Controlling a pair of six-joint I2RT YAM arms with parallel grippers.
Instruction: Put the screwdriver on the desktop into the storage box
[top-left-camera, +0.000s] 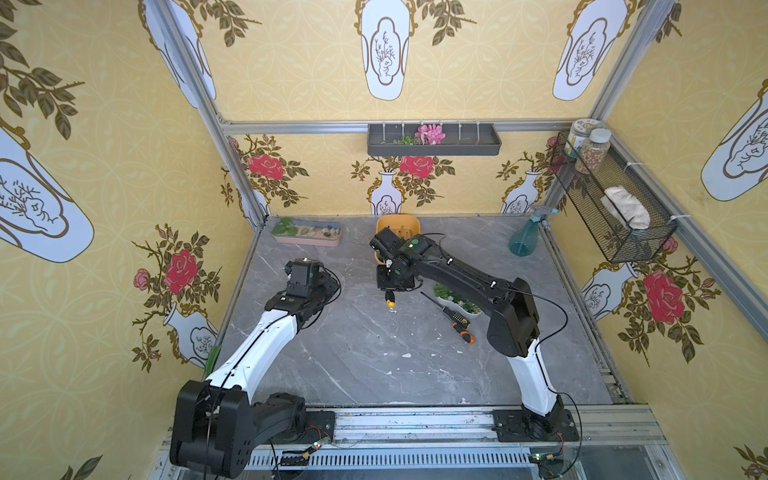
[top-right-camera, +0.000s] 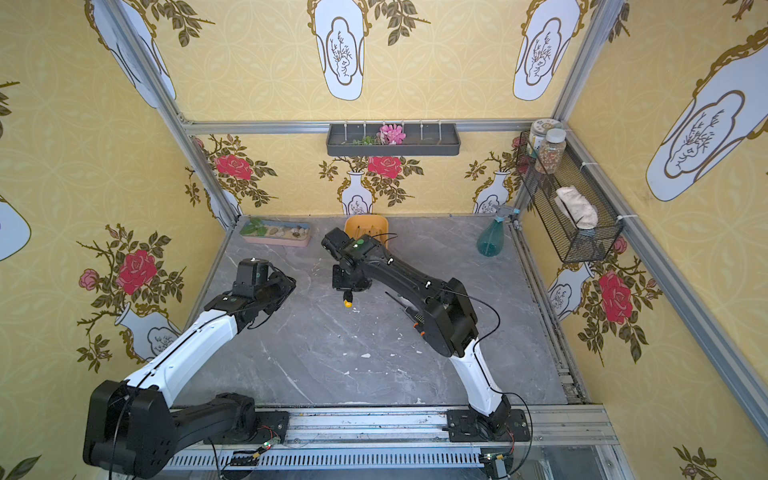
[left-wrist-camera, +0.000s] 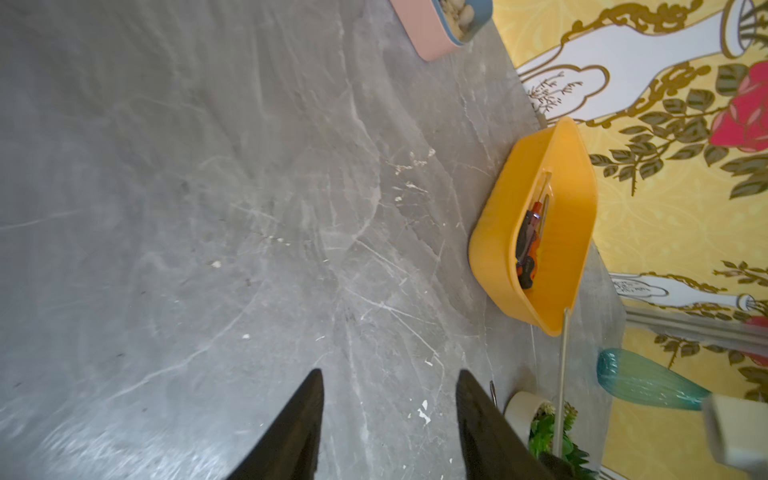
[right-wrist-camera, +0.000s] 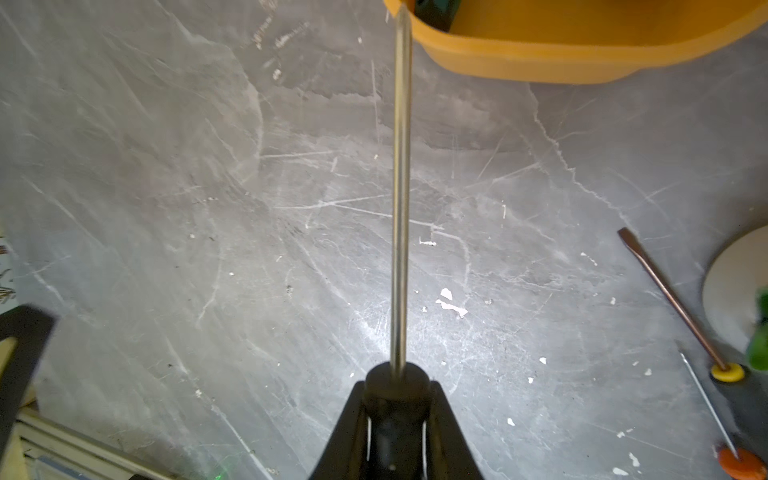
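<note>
My right gripper is shut on a screwdriver, its long shaft reaching the near rim of the yellow storage box. In the left wrist view the box holds several tools, and the held shaft shows at its near end. My left gripper is open over bare desktop, left of the box, nothing between its fingers. Two more screwdrivers lie on the desktop at the right in the right wrist view, one copper-shafted, one with an orange handle.
A pot of greenery stands beside the loose screwdrivers. A pink planter sits at the back left, a spray bottle at the back right. The middle left of the desktop is clear.
</note>
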